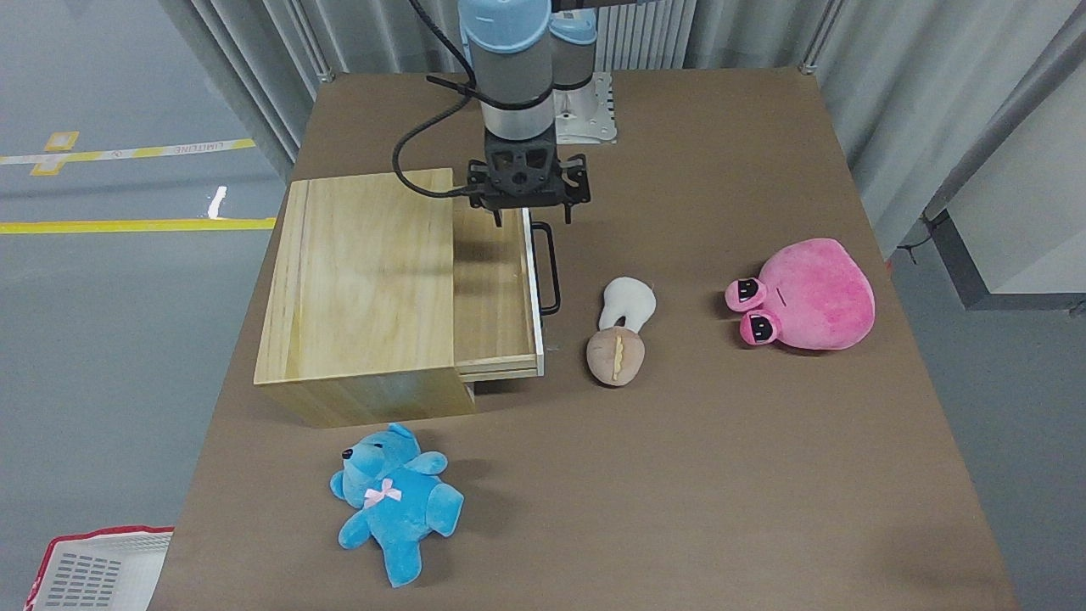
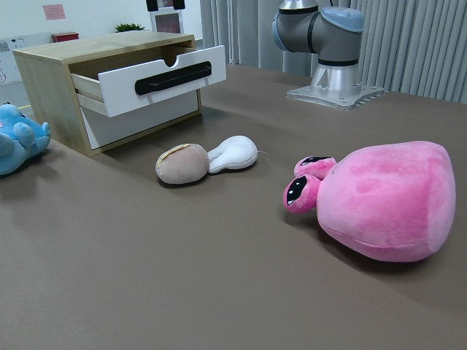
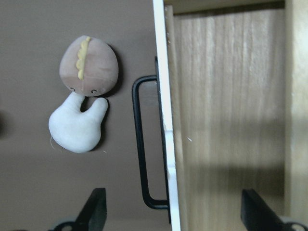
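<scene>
My gripper [image 1: 534,215] is raised over the far end of a pulled-out wooden drawer [image 1: 490,305], with its white front and black handle [image 1: 554,275]. In the wrist view its two fingers [image 3: 96,209] stand wide apart, one left of the handle and one over the drawer floor, nothing between them but the drawer edge below. The drawer floor in view is bare. A white and tan plush [image 1: 615,355] lies on the table just right of the drawer.
A wooden cabinet top [image 1: 356,275] is left of the drawer. A blue bear [image 1: 401,509] lies in front, a pink plush [image 1: 814,295] at the right. The table's near right [image 1: 774,489] is clear. A white basket [image 1: 112,570] is off the table.
</scene>
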